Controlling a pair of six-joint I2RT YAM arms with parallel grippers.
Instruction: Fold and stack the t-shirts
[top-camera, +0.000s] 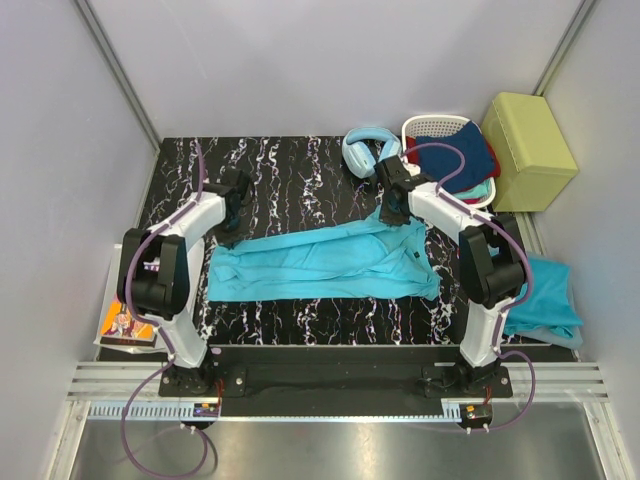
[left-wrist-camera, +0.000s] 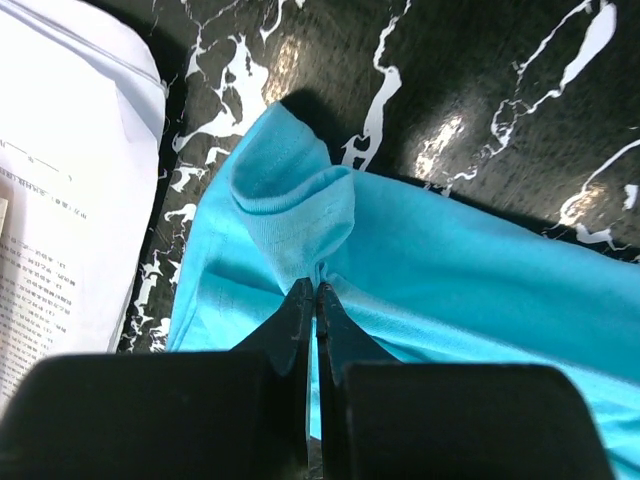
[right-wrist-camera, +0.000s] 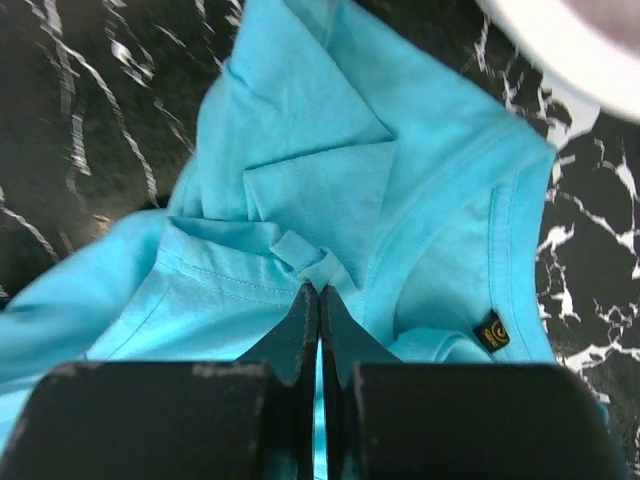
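A turquoise t-shirt (top-camera: 320, 270) lies spread in a long shape on the black marbled table, its far edge folded over toward the front. My left gripper is shut on a bunched fold at the shirt's left end, near the papers. My right gripper is shut on a folded part at the right end, with a small black label (right-wrist-camera: 492, 330) beside it. In the top view both grippers sit at the two ends of that fold.
Light blue headphones (top-camera: 358, 155), a laundry basket (top-camera: 430, 125) with clothes and a yellow box (top-camera: 530, 150) stand back right. A folded turquoise stack (top-camera: 540, 300) lies at right, papers and a book (top-camera: 125, 325) at left. The back middle is clear.
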